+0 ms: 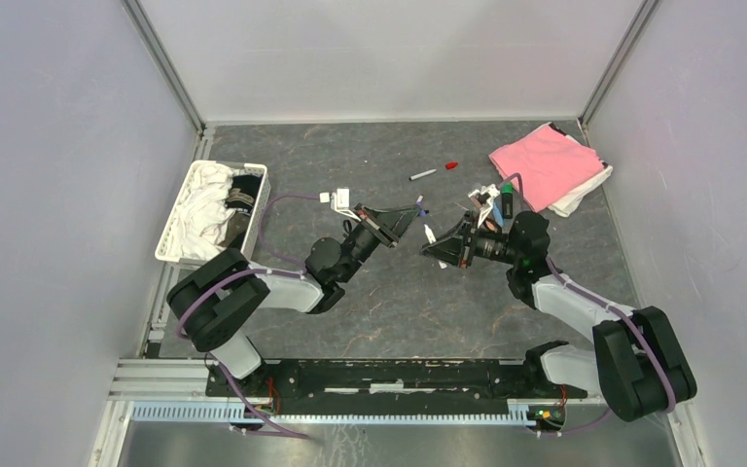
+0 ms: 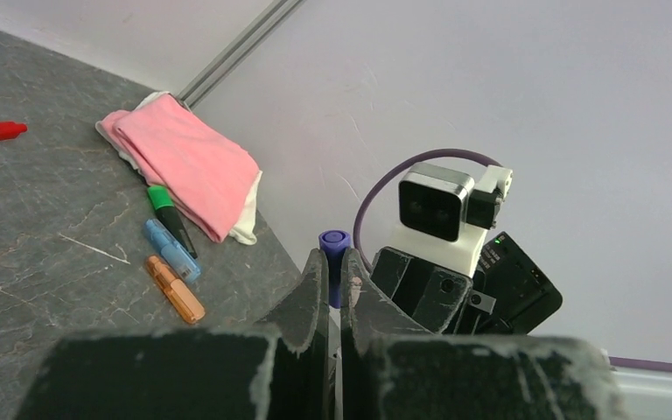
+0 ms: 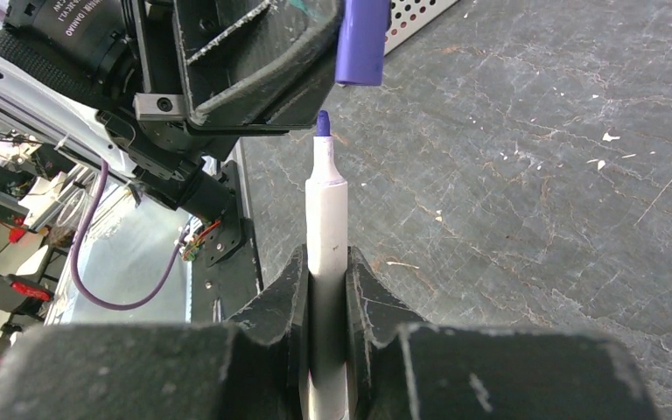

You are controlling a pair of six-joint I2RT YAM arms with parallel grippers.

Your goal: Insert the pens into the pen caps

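Observation:
My left gripper is shut on a purple cap, seen also in the right wrist view (image 3: 360, 44), held upper right of the pen's tip. My right gripper is shut on a white pen, its purple tip pointing up, apart from the cap. On the table lie a red cap (image 1: 451, 164), a grey-white pen (image 1: 422, 174), and, in the left wrist view, an orange highlighter (image 2: 175, 289), a blue one (image 2: 172, 249) and a green-capped one (image 2: 171, 219).
A white basket (image 1: 161, 238) of cloths stands at the left. Pink and white cloths (image 1: 540, 165) lie at the back right. The table (image 1: 379, 302) is clear in front of the grippers and at the back left.

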